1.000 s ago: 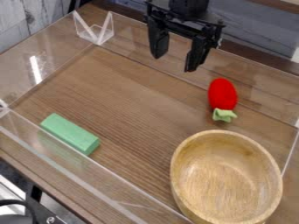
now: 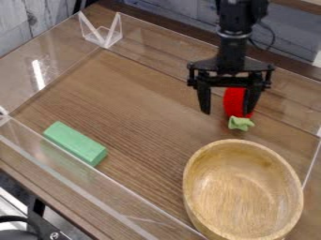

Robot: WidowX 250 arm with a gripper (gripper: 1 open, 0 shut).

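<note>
The black gripper [image 2: 230, 99] is low over the right rear of the table, its fingers apart, one on each side near a red object [image 2: 238, 97] with a small green leafy top [image 2: 241, 123], likely a toy strawberry or similar. Part of the red object is behind the gripper. Whether it touches the fingers cannot be told.
A large tan bowl [image 2: 241, 225] fills the front right. A green block [image 2: 75, 143] lies at the left front. A clear plastic piece [image 2: 100, 23] stands at the back left. The middle of the wooden table is clear.
The gripper has come lower and toward the camera, moving right to the red object, and is turned differently. The other objects look unmoved.
</note>
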